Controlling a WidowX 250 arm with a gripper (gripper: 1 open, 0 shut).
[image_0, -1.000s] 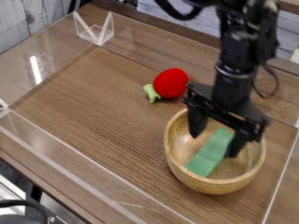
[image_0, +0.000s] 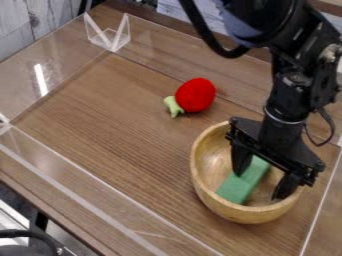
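The black gripper (image_0: 270, 158) is lowered over a tan bowl (image_0: 214, 205) at the lower right, its fingers open around or beside a green block (image_0: 243, 182) lying in the bowl. The arm hides part of the bowl's back and right side. Whether the fingers touch the block is unclear.
A red round object (image_0: 197, 94) with a small green piece (image_0: 173, 106) lies behind the bowl. A clear plastic item (image_0: 106, 32) stands at the back left. The wooden table's left and middle are clear.
The arm has come down and shifted right over the bowl since a second ago.
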